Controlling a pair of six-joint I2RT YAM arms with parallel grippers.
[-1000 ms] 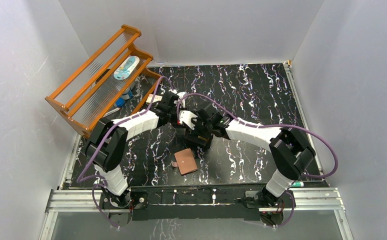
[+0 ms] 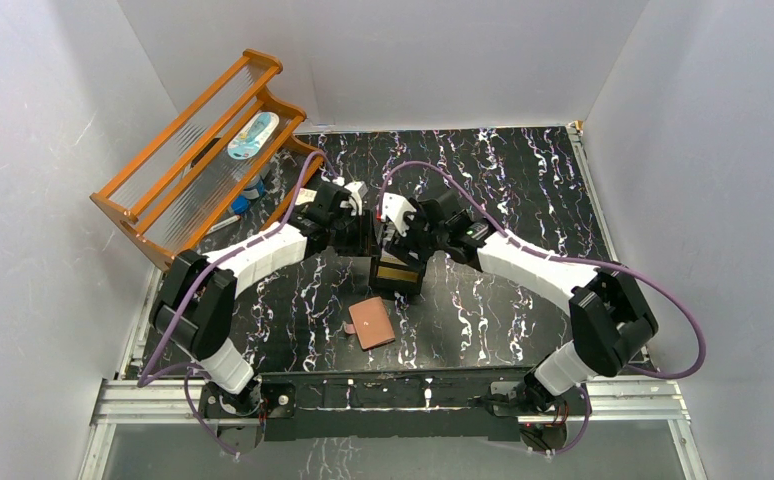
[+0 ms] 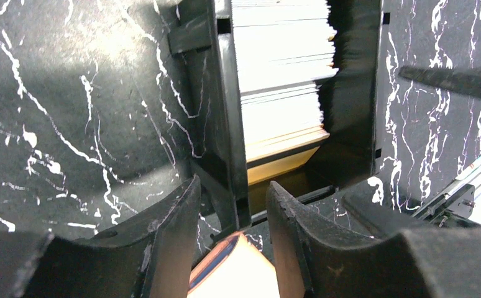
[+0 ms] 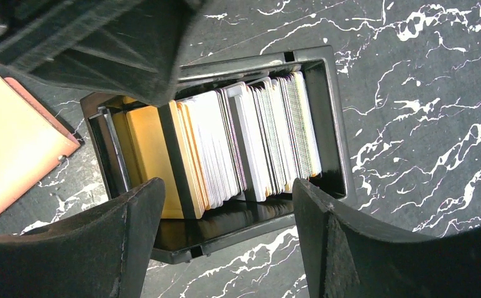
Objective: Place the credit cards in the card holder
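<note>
A black open box stands on the marbled table, filled with upright cards, mostly white, with yellow ones at one end. The flat brown card holder lies in front of the box, apart from it; its edge shows at the bottom of the left wrist view. My left gripper is open above the box's side wall, nothing between its fingers. Over the box, my right gripper is open too, its fingertips spread around the card rows without holding any. Blurred dark fingers of the right gripper also show in the left wrist view.
A wooden rack with a light blue packet and small items fills the back left. Both grippers are close together over the box. The table's right half is clear behind the right arm.
My right gripper has shifted right and slightly back, uncovering more of the box. The left gripper has moved left. The brown card holder has stayed put.
</note>
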